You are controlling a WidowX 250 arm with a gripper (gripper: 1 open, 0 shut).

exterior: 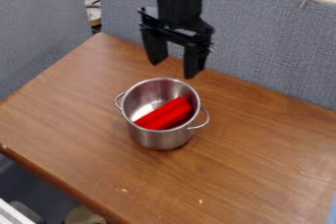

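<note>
A steel pot (144, 135) with two wire handles stands near the middle of the wooden table. A red elongated object (165, 114) lies inside it. My black gripper (175, 63) hangs above and a little behind the pot, open, its two fingers apart with nothing between them.
Grey padded walls (262, 41) bound the table at the back and left. The wooden table (262, 159) is clear to the left and right of the pot. Its front left edge drops away at the lower left.
</note>
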